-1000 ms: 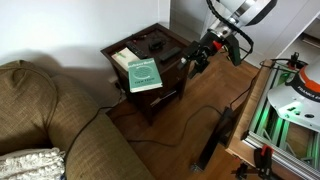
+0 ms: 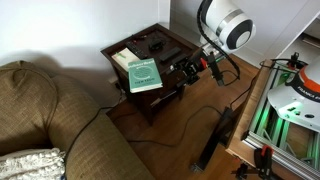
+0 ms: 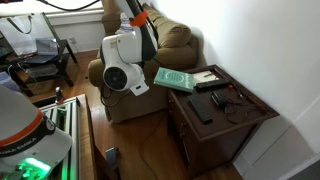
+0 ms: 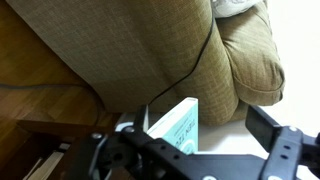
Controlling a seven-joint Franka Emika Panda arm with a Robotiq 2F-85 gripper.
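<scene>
A green book [image 2: 144,75] with white print lies on top of a dark wooden cabinet [image 3: 220,128], close to the end beside the couch. My gripper [image 2: 200,69] is by the cabinet's front side in exterior view 1, to the right of the book. In the wrist view my gripper is open, its black fingers wide apart. The book [image 4: 178,126] shows low between them, partly hidden by the gripper body. Nothing is seen held. The fingertips cannot be made out in exterior view 2.
A black remote-like object [image 3: 198,109], a pale item [image 3: 208,78] and small dark things share the cabinet top. The brown couch [image 2: 55,115] stands beside it. A cable [image 4: 190,70] runs along the couch. Wooden floor [image 2: 165,150] lies open before the cabinet.
In exterior view 1 my arm and gripper have come lower, and more of the white wrist link shows. The green book has not moved.
</scene>
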